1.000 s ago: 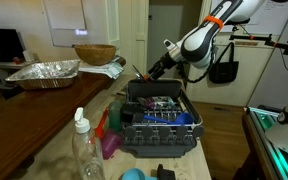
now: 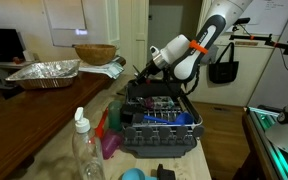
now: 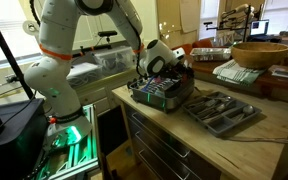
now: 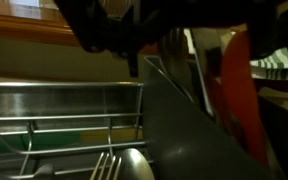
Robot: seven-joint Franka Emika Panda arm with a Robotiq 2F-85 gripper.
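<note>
My gripper is at the far end of the dish rack (image 2: pixel 162 136), low over the utensils there. In the wrist view its dark, blurred fingers (image 4: pixel 106 28) stand apart at the top. Below and between them, several utensils stand in a dark holder (image 4: pixel 184 140): a fork (image 4: pixel 172 48), a flat metal piece (image 4: pixel 210 52) and a red-orange handle (image 4: pixel 242 95). Whether the fingers touch any of these is too dark to tell. Another fork (image 4: pixel 108 168) and a spoon (image 4: pixel 136 165) lie in the rack beside the holder.
A clear bottle (image 2: pixel 88 152) and a blue cup (image 2: pixel 133 174) stand near the rack. A grey divided tray (image 3: pixel 220 115) lies on the counter, with a wooden bowl (image 3: pixel 260 54) behind. Bare counter (image 2: pixel 222 140) lies right of the rack.
Over the last second the arm has come down and slightly left in exterior view 1, lowering toward the far end of the rack. The rack and items around it have not moved.
</note>
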